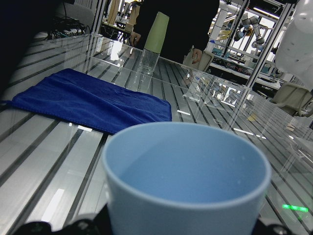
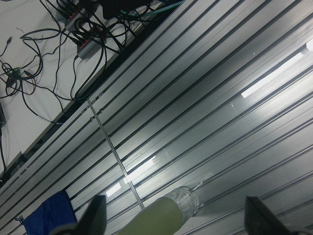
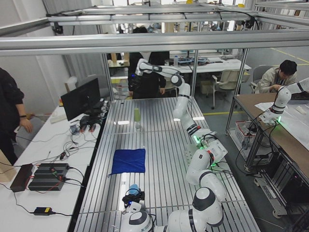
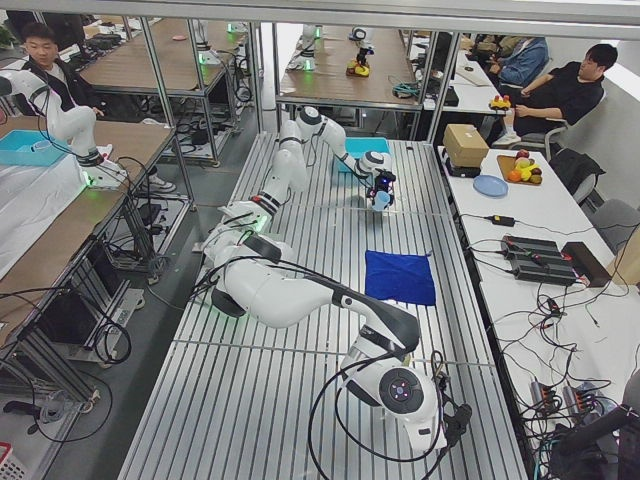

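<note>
A light blue cup (image 1: 188,186) fills the lower left wrist view, with my left gripper (image 3: 133,197) shut on it near the table's near end. Beyond it lies a blue cloth (image 3: 128,160), flat on the slatted table (image 3: 169,145). A green-topped bottle with a clear lower part (image 3: 137,115) stands farther back. My right gripper is high over the far end in the camera left view; in its wrist view the fingers are wide open above the bottle, nothing visibly held.
A light blue tray (image 4: 355,150) sits at the table's end behind the left arm. A side table (image 3: 48,193) with electronics, cables and a monitor runs along one edge. Bare slats surround the cloth. A person stands beyond the far end.
</note>
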